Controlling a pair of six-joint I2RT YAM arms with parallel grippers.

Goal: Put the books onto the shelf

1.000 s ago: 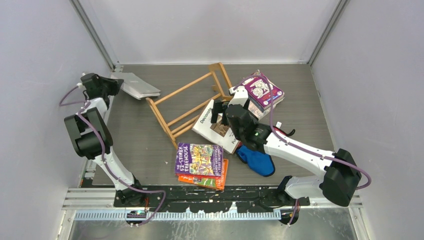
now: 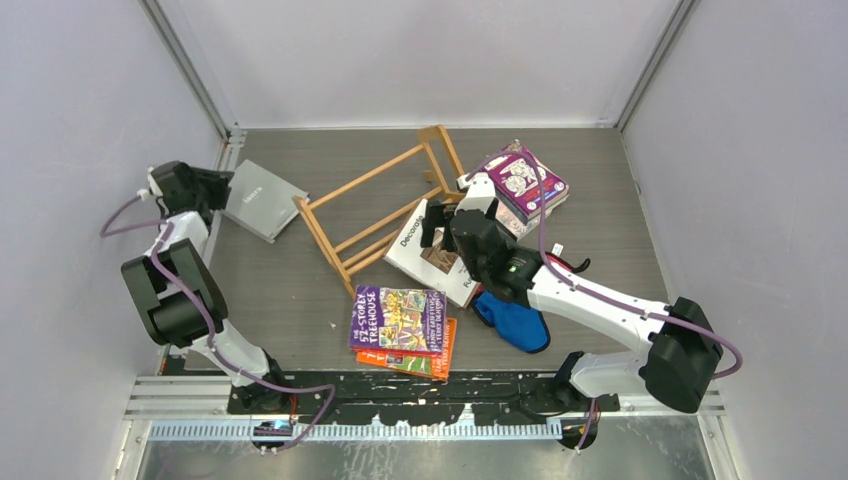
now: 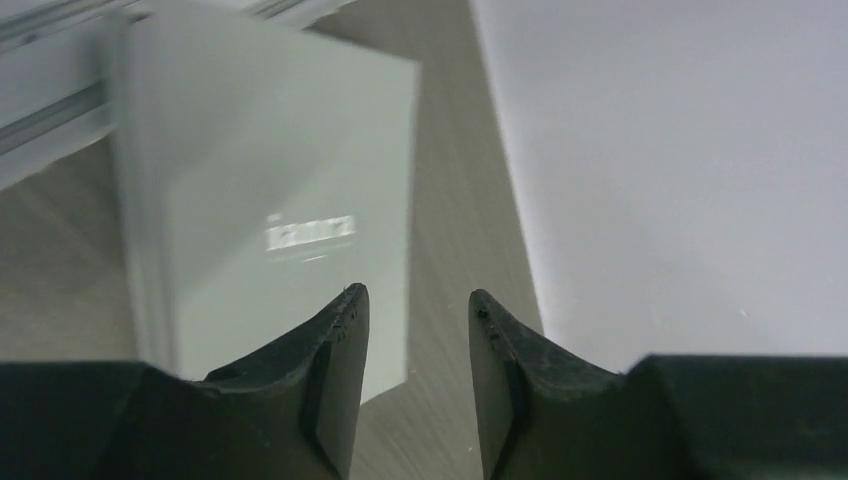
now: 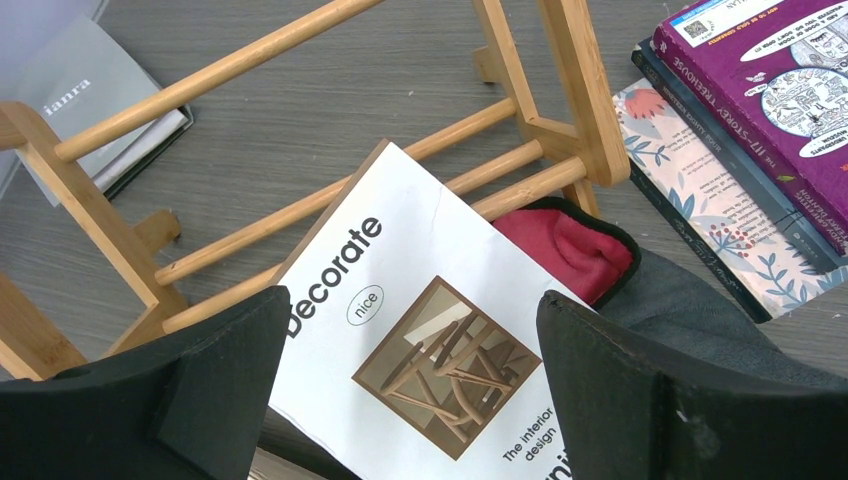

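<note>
A grey file (image 2: 262, 200) lies at the back left; my left gripper is just beside it, part open and empty, with the file (image 3: 290, 160) blurred beyond its fingers. My right gripper stands open over the white Decorate book (image 4: 400, 230), nothing visibly held. A purple book pile (image 2: 518, 185) lies at the back right. A purple Treehouse book (image 2: 398, 318) lies on an orange book (image 2: 405, 363) at the front.
A wooden rack (image 2: 365, 178) occupies the middle, partly under or beside the Decorate book. A blue pouch (image 2: 512, 325) lies at front right. The left wall is close to my left arm.
The grey file was raised and tilted a second ago and now lies flatter, further toward the front. My left gripper has shifted toward the front and to the left. The right arm is still.
</note>
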